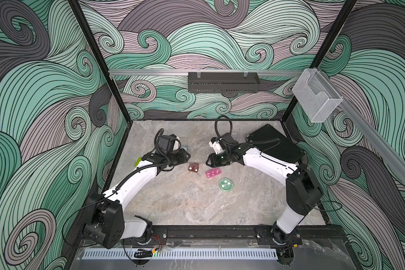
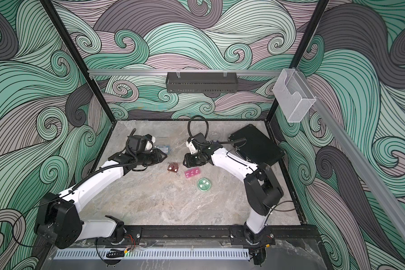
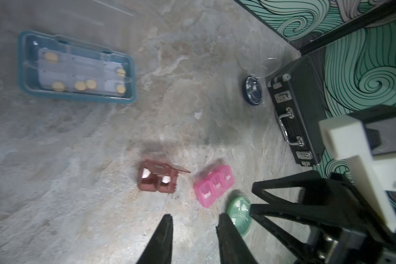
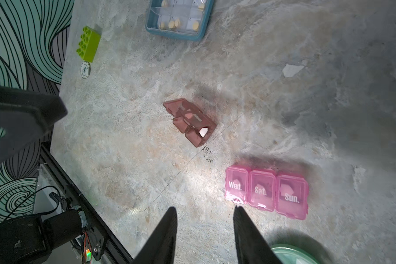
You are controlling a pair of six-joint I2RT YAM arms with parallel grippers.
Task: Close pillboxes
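Note:
A brown pillbox lies mid-table; in the left wrist view its compartments are uncovered, with white pills inside and a lid flap sticking out. To its right, a pink pillbox (image 4: 266,191) marked Wed., Sat. and Sun. has its lids down. The round green box (image 1: 226,184) holds white pills; its lid state is unclear. A blue box (image 3: 77,94) with yellowish pills stands farther back, a blurred clear sheet above it. Near the case is a dark round box (image 3: 252,91) with a clear lid raised. My left gripper and right gripper hover above the table, empty, their fingers apart.
A black case (image 2: 256,144) occupies the back right. At the left lie a green toy brick (image 4: 88,44) and a small white-and-dark round piece (image 4: 85,69). The front of the table is bare. Both grippers face each other with a modest gap.

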